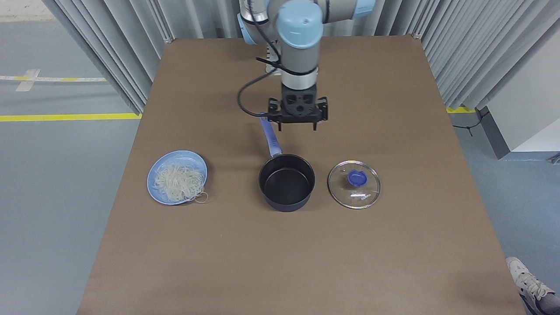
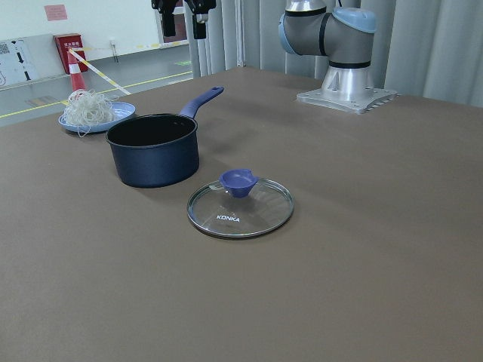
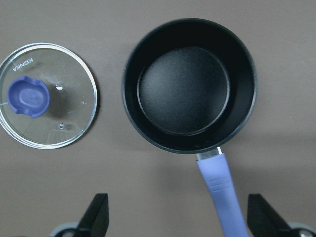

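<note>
My gripper (image 1: 297,126) hangs open above the handle end of a dark saucepan (image 1: 286,183), in the wrist view straddling its purple handle (image 3: 221,192) from above, fingers empty. The pan is empty inside. A glass lid (image 1: 341,191) with a purple knob (image 1: 357,178) lies on the table beside the pan, on the right in the front view. A blue plate (image 1: 156,189) with a pile of white noodles (image 1: 178,181) stands at the left, a few strands hanging over its rim.
The brown table (image 1: 283,262) is clear in front of the pan and around the items. The robot's base (image 2: 347,99) stands at the back edge. A person's shoe (image 1: 527,281) shows at the lower right, beside the table.
</note>
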